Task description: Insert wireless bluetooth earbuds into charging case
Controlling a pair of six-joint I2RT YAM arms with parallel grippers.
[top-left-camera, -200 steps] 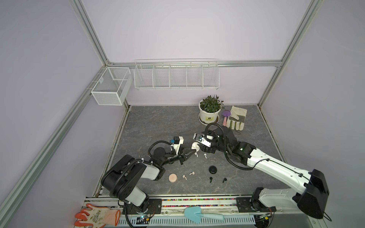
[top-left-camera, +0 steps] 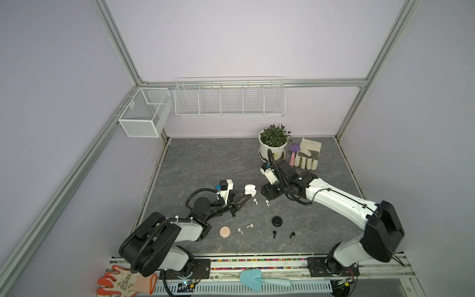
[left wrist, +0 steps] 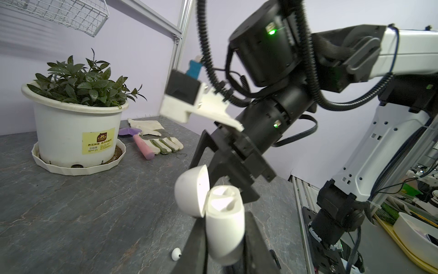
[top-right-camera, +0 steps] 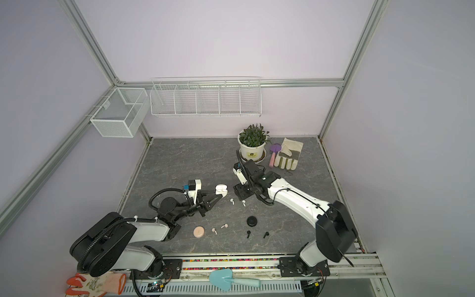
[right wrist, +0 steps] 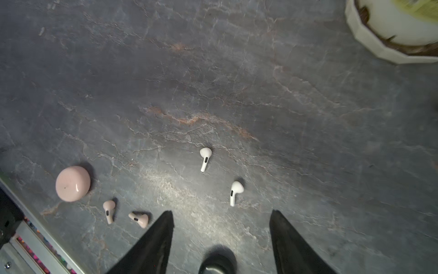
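My left gripper is shut on the white charging case [left wrist: 224,214], held above the table with its lid [left wrist: 192,191] swung open; the earbud slots in its top look empty. Two white earbuds, one [right wrist: 205,158] left of the other [right wrist: 236,192], lie apart on the table in the right wrist view. Above them my right gripper is open, nothing between its fingers. Two pink earbuds [top-left-camera: 249,225] [top-left-camera: 240,231] rest near a round pink case [top-left-camera: 225,231], and two black earbuds [top-left-camera: 274,234] [top-left-camera: 292,234] near a round black case [top-left-camera: 277,221].
A potted plant [top-left-camera: 272,143] stands at the back, with a purple and pink tool [top-left-camera: 293,152] and a glove [top-left-camera: 307,154] beside it. The table [top-left-camera: 198,163] is bare at the back left.
The right gripper has drawn away from the white case and turned to point downward. The left gripper has shifted slightly left with the case, whose lid now stands open in plain view.
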